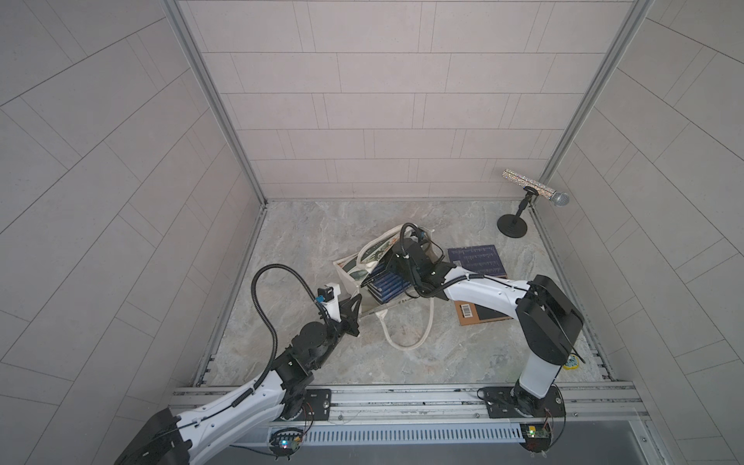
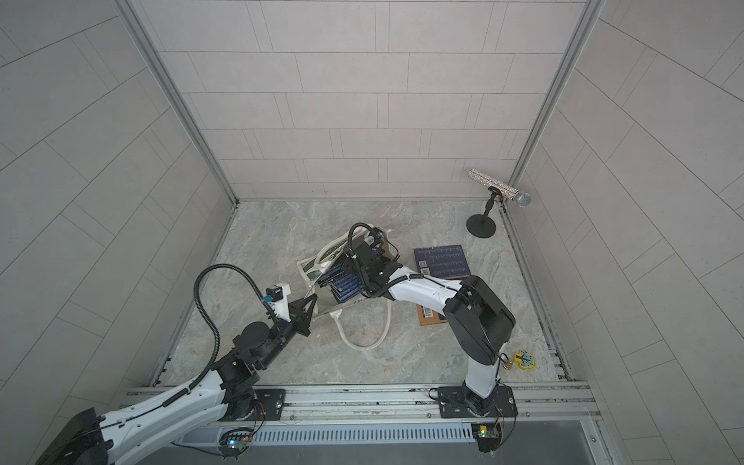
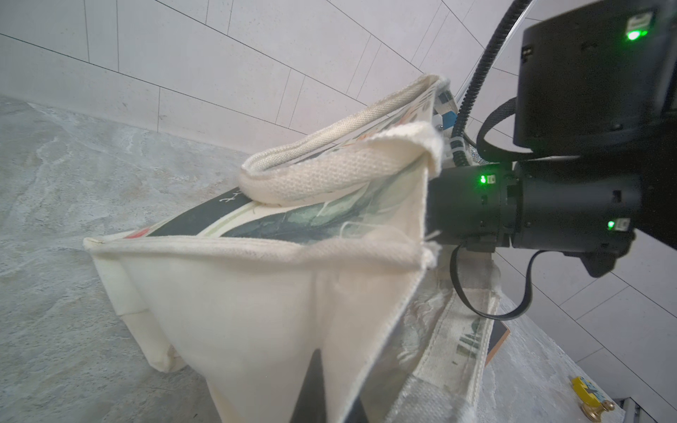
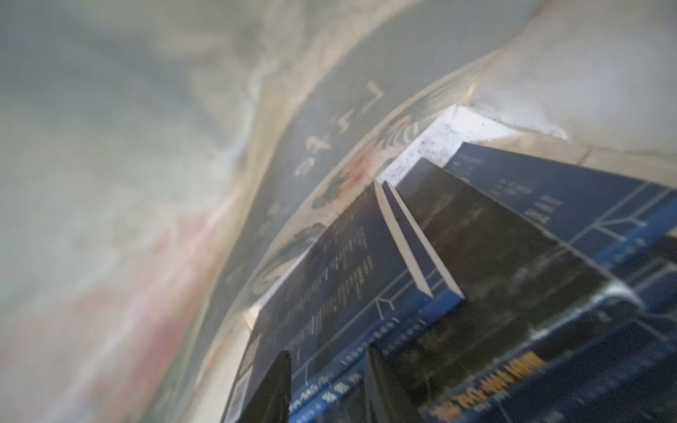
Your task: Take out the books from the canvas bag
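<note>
The cream canvas bag point(image 3: 232, 296) lies open in mid-table, several dark blue books point(image 4: 324, 282) inside, with a black book point(image 4: 493, 268) among them. My right gripper reaches into the bag at those books, its fingers part open at their blue spines; whether anything is between them is unclear. My left gripper point(image 1: 352, 306) is at the bag's left front corner, shut, with the bag's canvas edge pinched between its fingers.
Other books point(image 1: 476, 259) lie right of the bag. A microphone stand point(image 1: 511, 224) is at the back right, a small yellow object point(image 2: 524, 359) at the front right. The table's left side is clear.
</note>
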